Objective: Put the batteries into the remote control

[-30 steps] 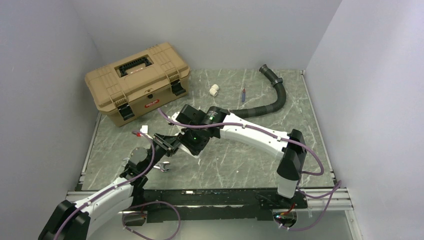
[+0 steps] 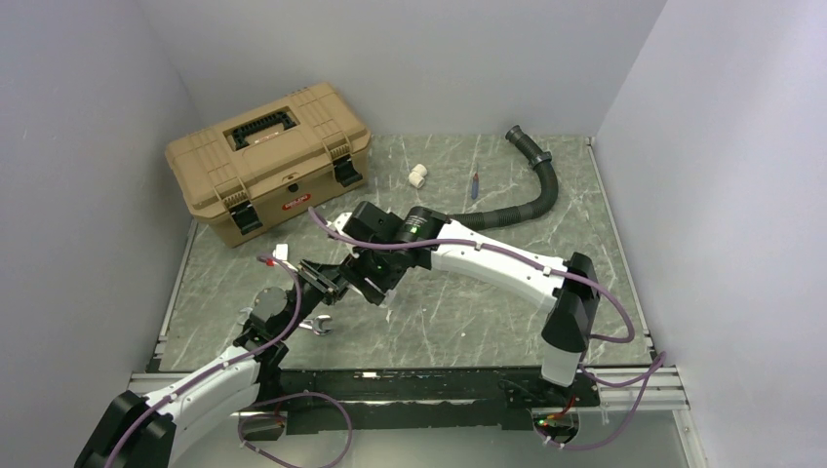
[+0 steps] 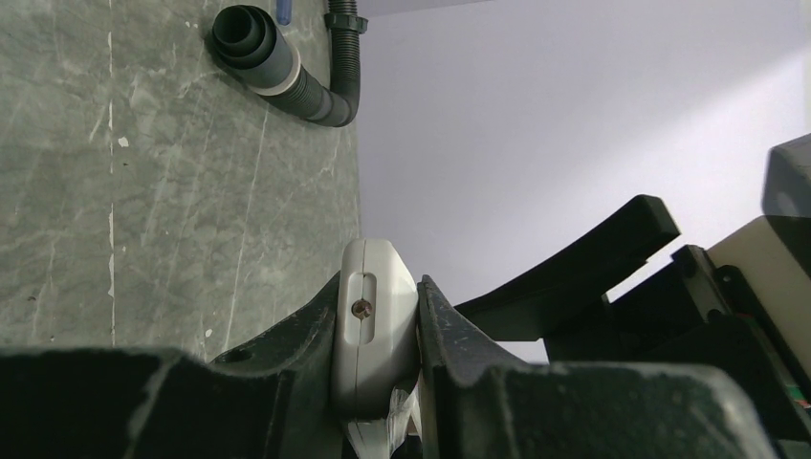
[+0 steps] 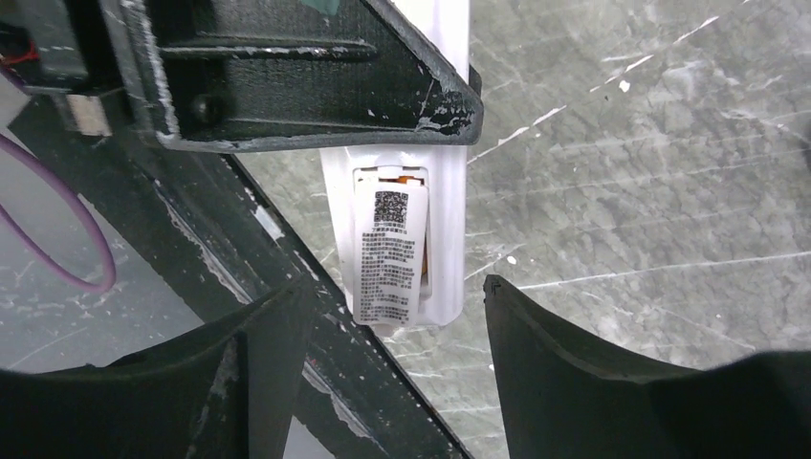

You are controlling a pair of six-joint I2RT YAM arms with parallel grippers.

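Note:
My left gripper is shut on the white remote control (image 3: 376, 325), its rounded end rising between the fingers. In the right wrist view the remote (image 4: 445, 239) has its back compartment facing the camera, with a loose white battery (image 4: 387, 253) cover printed with a QR code lying over it, reaching the lower end. My right gripper is open just beyond that lower end, one finger on each side, touching nothing that I can see. From above, both grippers meet near the table's middle left, largely hiding the remote.
A tan toolbox (image 2: 263, 166) stands at back left. A black hose (image 2: 536, 195), small white fittings (image 2: 417, 175), a screwdriver (image 2: 475, 187) and a wrench (image 2: 320, 325) lie on the grey table (image 2: 478, 331). Walls bound three sides.
My right gripper has shifted slightly, its black head now a little lower toward the front in the top view. The left arm looks unchanged.

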